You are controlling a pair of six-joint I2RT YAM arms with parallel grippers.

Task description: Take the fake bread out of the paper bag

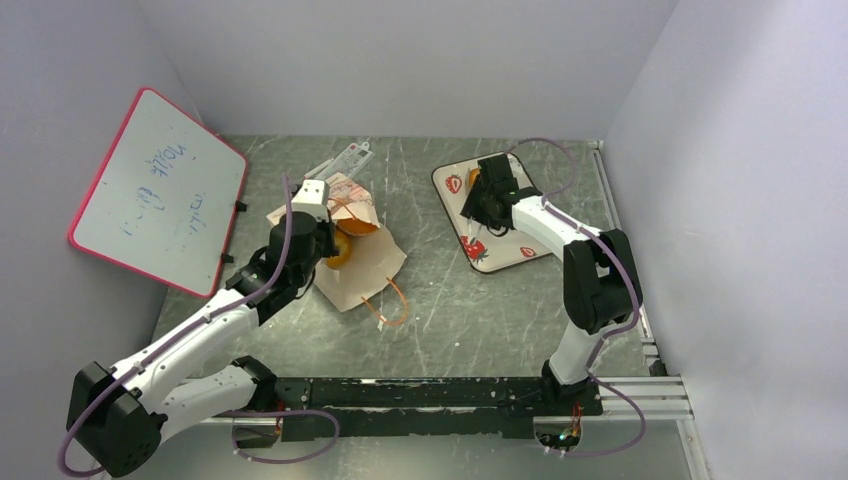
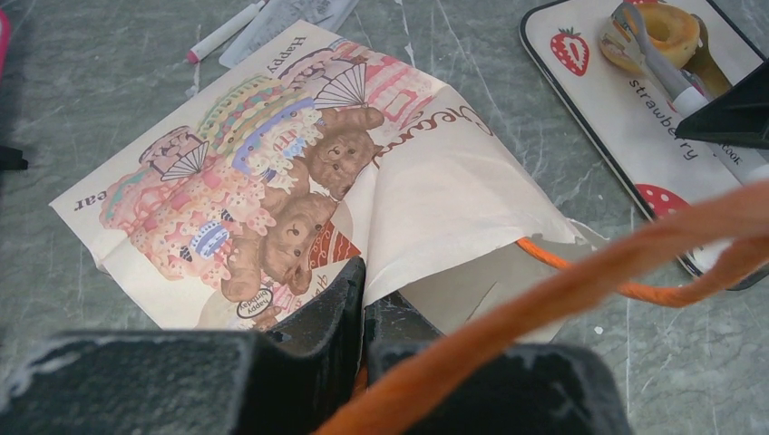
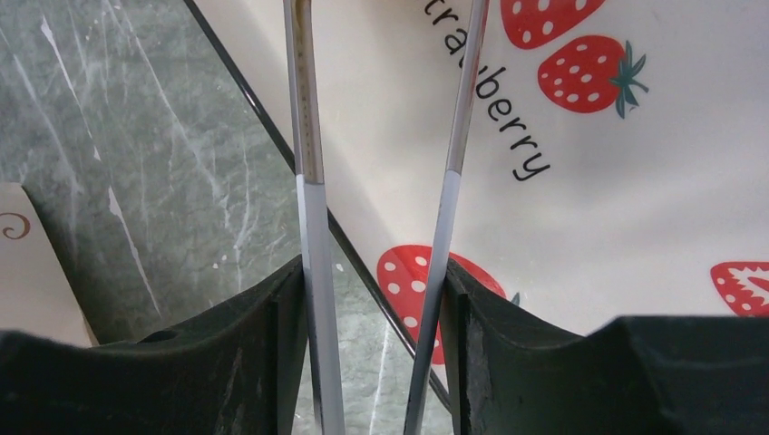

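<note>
The paper bag [image 1: 365, 270] [image 2: 227, 163] lies open on the left with orange handles; round bread [image 1: 340, 255] shows inside. My left gripper [image 1: 325, 240] is shut on the bag's paper edge. My right gripper [image 1: 480, 210] is over the strawberry tray [image 1: 520, 255] [image 3: 635, 199], holding a pair of tongs part open. In the left wrist view a bread ring [image 2: 626, 50] is at the tips of the right gripper's tongs above the tray; in the right wrist view the tips run out of frame.
A whiteboard [image 1: 155, 190] stands at the left. A pen [image 2: 227, 27] and clear flat item [image 1: 350, 160] lie behind the bag. The counter's front middle is clear.
</note>
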